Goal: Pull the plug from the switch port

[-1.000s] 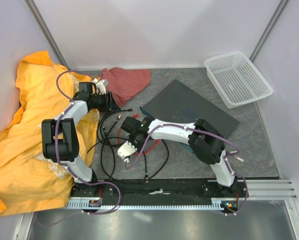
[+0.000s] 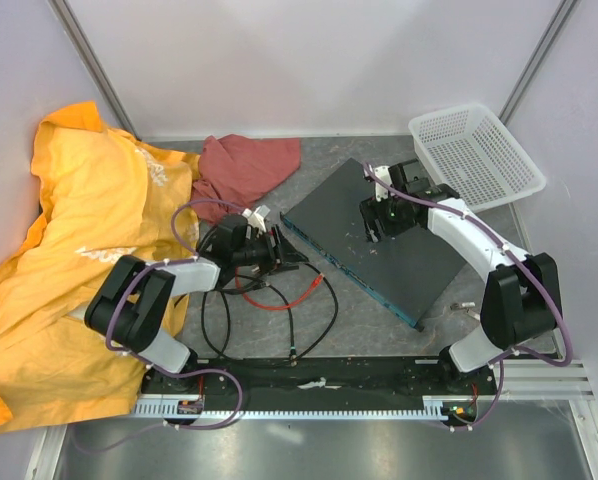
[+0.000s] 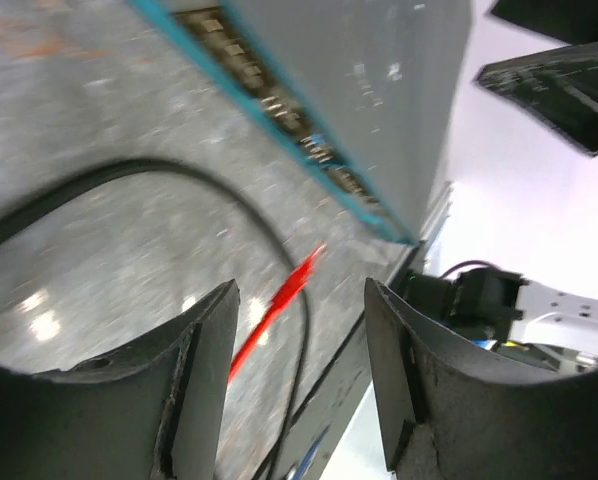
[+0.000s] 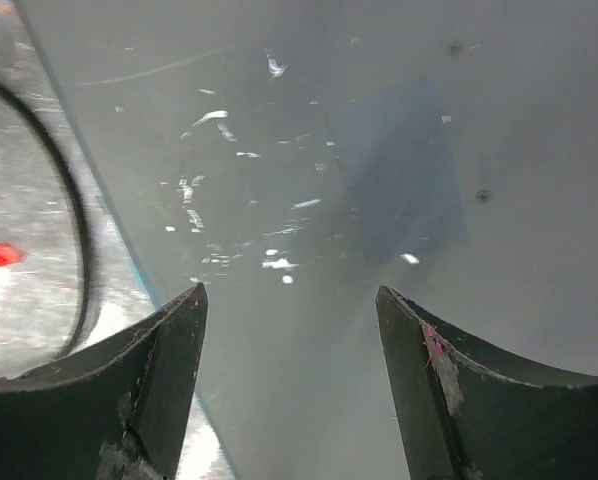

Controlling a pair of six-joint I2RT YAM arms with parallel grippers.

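Note:
A flat dark switch (image 2: 419, 265) lies slantwise on the grey table, its teal-edged port row (image 3: 269, 100) facing the cables. In the part of that row seen from the left wrist, I make out no plug. Left of the switch, my left gripper (image 2: 287, 256) hangs over the cables, open. A red cable's end (image 3: 284, 290) shows beyond and between its fingers, lying on the table, ungripped. My right gripper is above the switch's scratched top, fingers apart and nothing between them. The left arm covers part of the cables in the top view.
Several black cables (image 2: 331, 318) lie coiled left of the switch. A white basket (image 2: 469, 180) stands at the back right. A red cloth (image 2: 249, 165) and yellow cloth (image 2: 89, 220) cover the left side. A small pale connector (image 2: 463, 306) lies right of the switch.
The right arm has swung from over the cables up and right to above the switch. The left arm has come from the red cloth's edge forward and right over the cables.

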